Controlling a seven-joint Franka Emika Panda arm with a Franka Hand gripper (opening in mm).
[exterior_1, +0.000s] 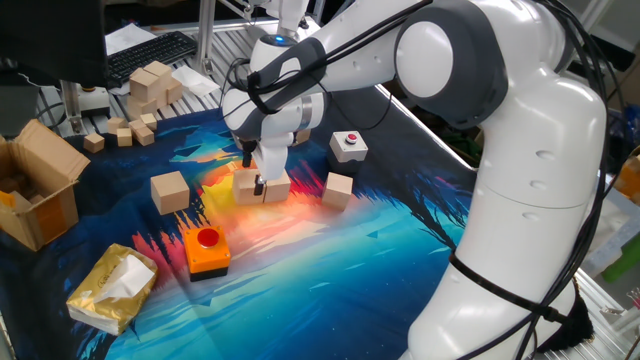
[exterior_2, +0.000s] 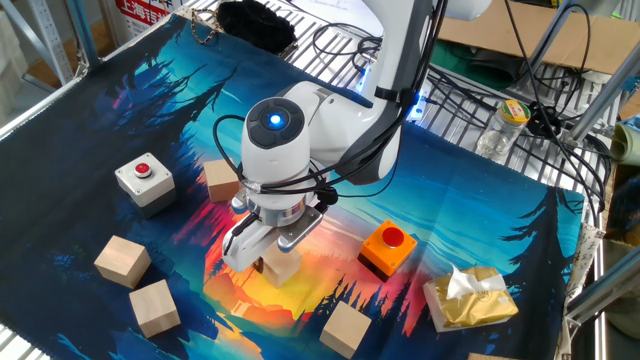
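Note:
Two pale wooden blocks stand side by side at the middle of the mat, a left block (exterior_1: 244, 190) and a right block (exterior_1: 279, 188). My gripper (exterior_1: 254, 171) is low over them, its fingers apart. The near dark finger (exterior_1: 259, 187) is in front of the blocks, close to their seam; the other is behind them. From the second exterior view, the gripper's white body covers much of the pair, leaving one block (exterior_2: 284, 267) partly visible beside a dark fingertip (exterior_2: 258, 265). Any contact between fingers and wood is too small to tell.
Single blocks stand left (exterior_1: 170, 193) and right (exterior_1: 337, 191) of the pair. An orange button box (exterior_1: 207, 253), a tissue pack (exterior_1: 113, 289) and a white button box (exterior_1: 348, 147) surround them. The cardboard box (exterior_1: 50, 215) is far left. The front mat is clear right of the tissue pack and orange button box.

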